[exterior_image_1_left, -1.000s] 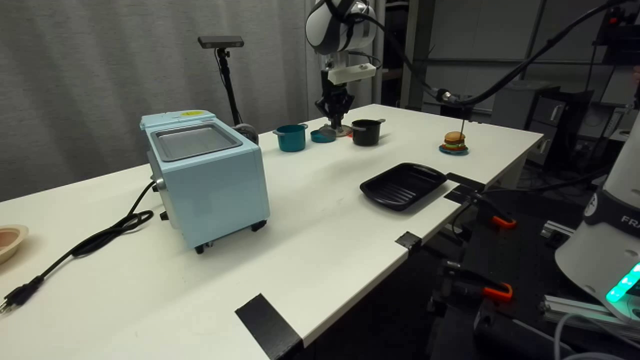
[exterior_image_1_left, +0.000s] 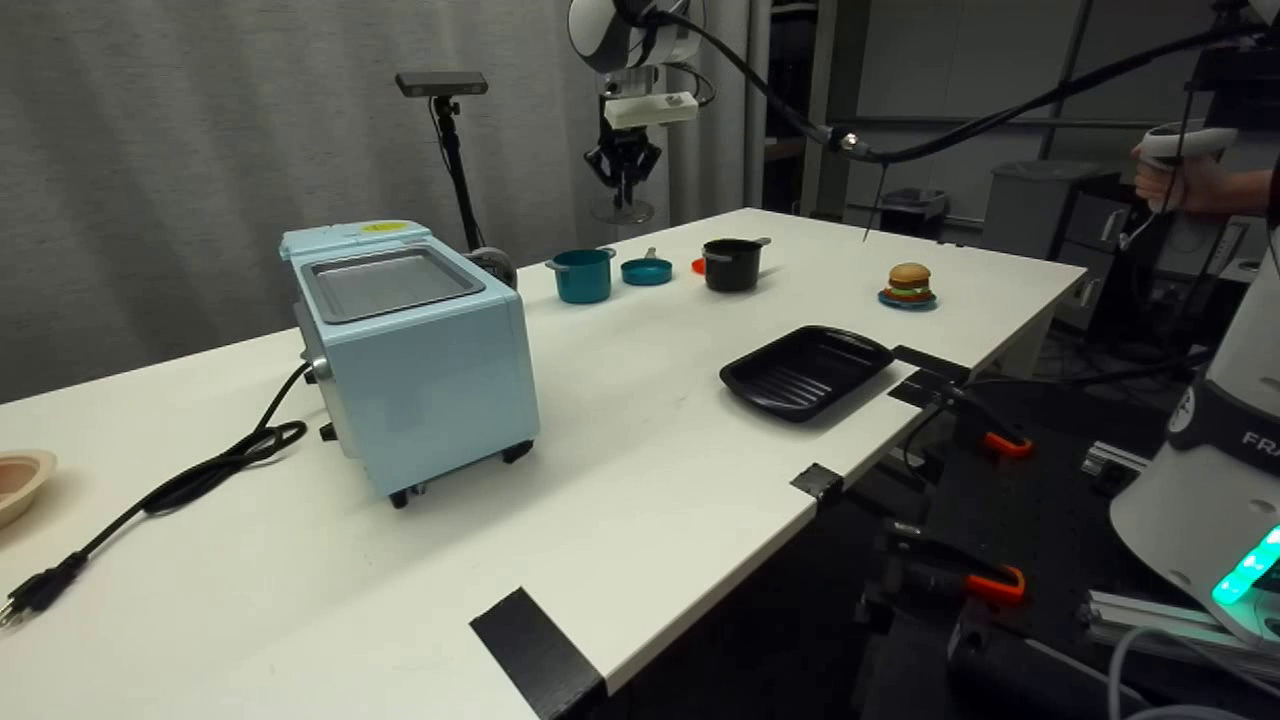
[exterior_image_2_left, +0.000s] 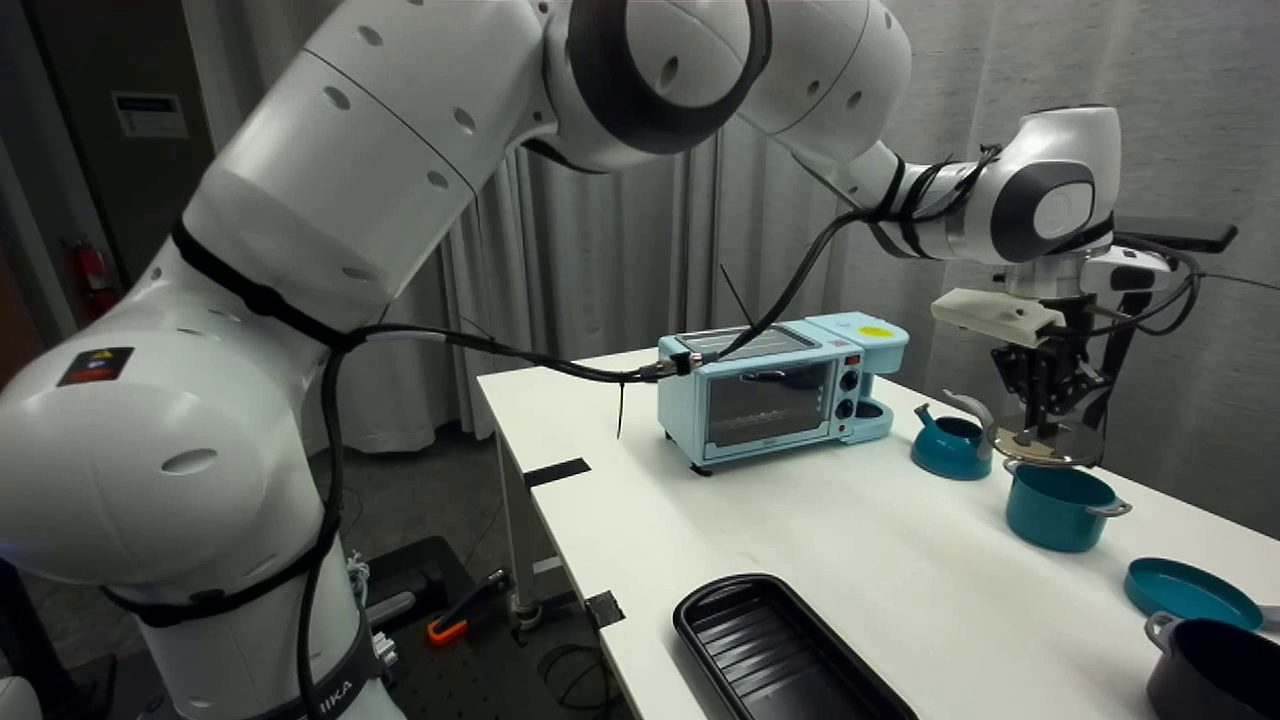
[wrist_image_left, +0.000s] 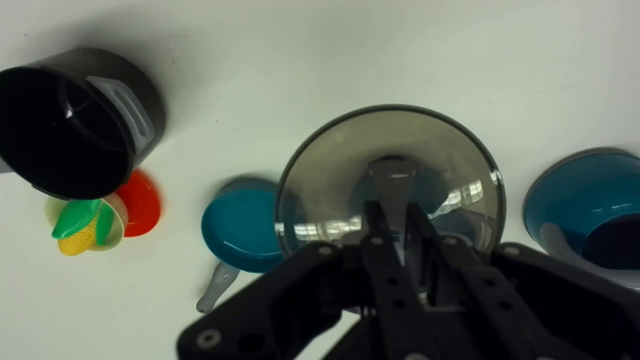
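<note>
A round clear glass lid (wrist_image_left: 324, 159) with a dark rim hangs in the air, and my gripper is shut on its grey knob. Exterior view 2 shows the lid (exterior_image_2_left: 1020, 449) over the back part of the teal pot (exterior_image_2_left: 1062, 516), apart from it. From exterior view 1, the lid (exterior_image_1_left: 621, 214) appears above and right of the open teal pot (exterior_image_1_left: 583, 278). In the wrist view, teal shapes show hazily through the glass. The gripper hides part of what lies below.
A teal pan (wrist_image_left: 243, 225), a black pot (wrist_image_left: 144, 90) and toy corn (wrist_image_left: 84, 234) lie left of the lid in the wrist view. At the right is a teal kettle (wrist_image_left: 576, 186). The blue toaster oven (exterior_image_2_left: 780, 396) and black tray (exterior_image_1_left: 806, 372) stand farther off.
My gripper has risen from low between the teal pan and black pot, moving left in exterior view 1 and carrying the lid with it. The objects on the table have stayed put.
</note>
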